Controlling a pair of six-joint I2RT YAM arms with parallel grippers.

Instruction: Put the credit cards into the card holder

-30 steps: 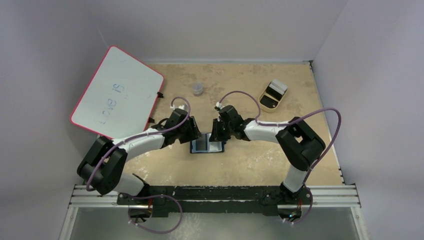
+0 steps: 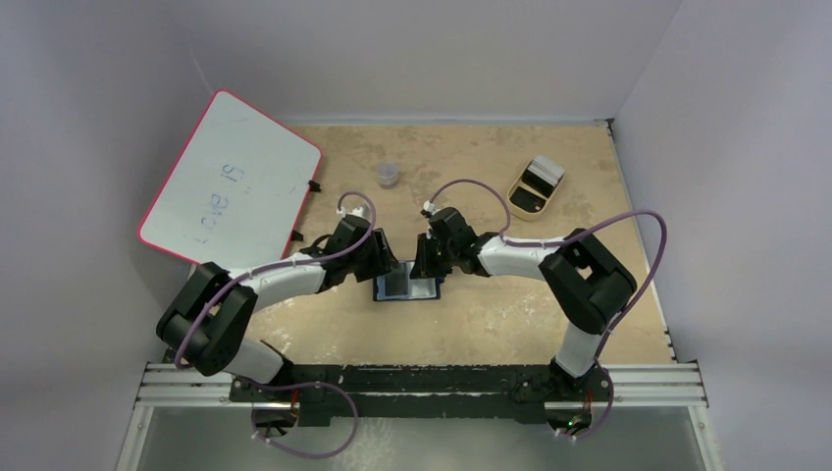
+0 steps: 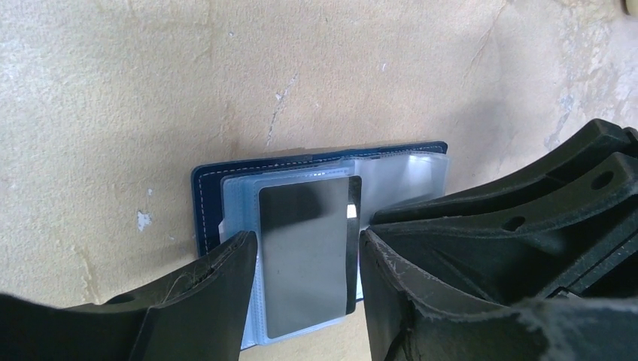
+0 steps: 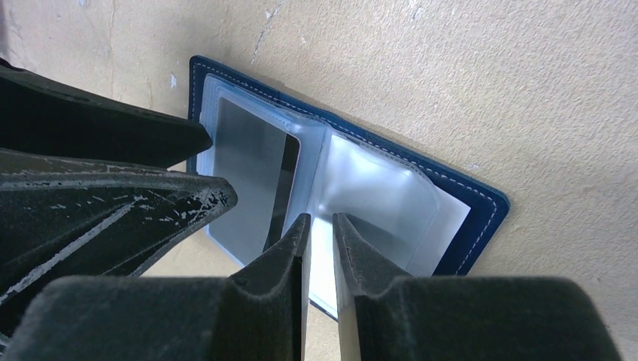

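Observation:
The dark blue card holder (image 2: pixel 376 292) lies opened flat on the table, with clear sleeves on both sides. A grey card with a black right edge (image 3: pixel 305 256) rests at its left sleeve; how deep it sits is unclear. Over this card, my left gripper is open, fingers apart on either side. My right gripper is open only by a narrow gap, above the right half near the fold. White shows through that half's sleeve (image 4: pixel 369 188). Nothing is visibly held by either gripper.
A tan tray (image 2: pixel 514 203) with black and white cards stands at the back right. Behind the holder is a small clear container (image 2: pixel 388 175). A whiteboard (image 2: pixel 231 182) leans at the left. Both arms crowd close above the holder; the table in front is clear.
The left arm has shifted very slightly to the right over the last second. The right arm and the holder look unmoved.

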